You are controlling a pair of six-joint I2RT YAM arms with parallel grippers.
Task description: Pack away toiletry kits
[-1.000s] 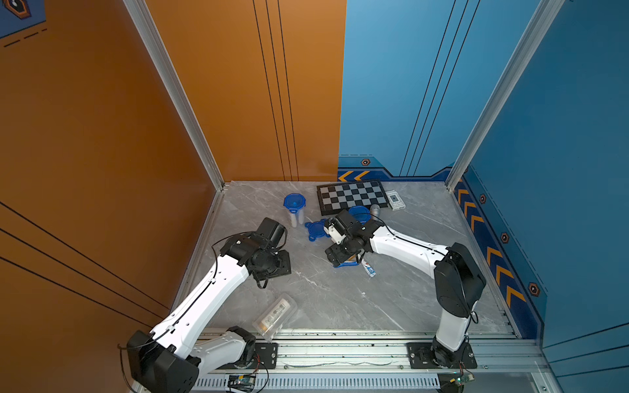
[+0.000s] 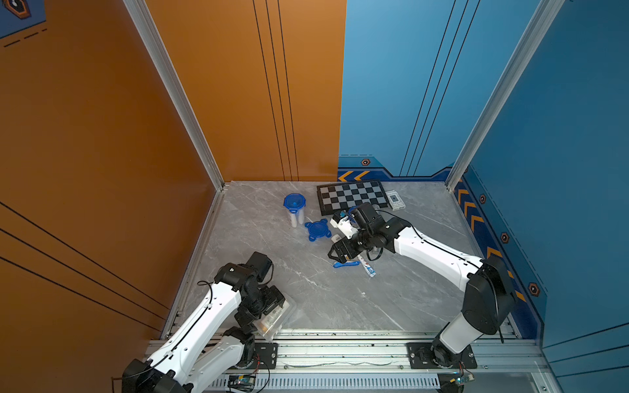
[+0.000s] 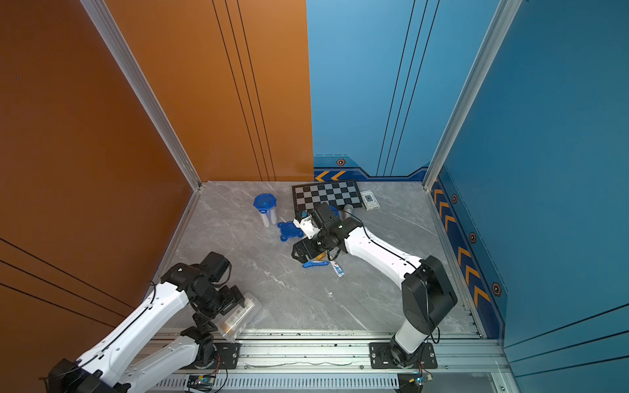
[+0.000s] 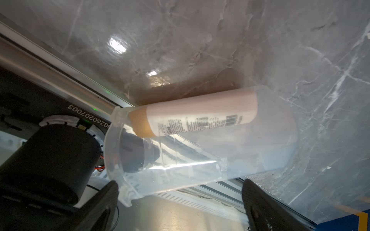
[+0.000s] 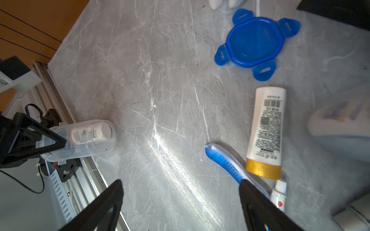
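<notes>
A clear cup lies on its side at the front edge, a white bottle with a tan cap inside. My left gripper stands open at it, one finger towards each end of the cup in the left wrist view. My right gripper is open above the table, nothing between its fingers. Beneath its right finger lie a blue toothbrush-like item, a white bottle with a gold cap and a small tube. A loose blue lid lies flat beyond them.
A blue-lidded container stands at the back left. Behind the right arm are a chessboard and a small white box. The table's front middle is clear. A blurred clear container sits close by on the right.
My left arm has come down and towards the front, to the lying cup. My right gripper shifted right over the loose items. The cup looks unmoved.
</notes>
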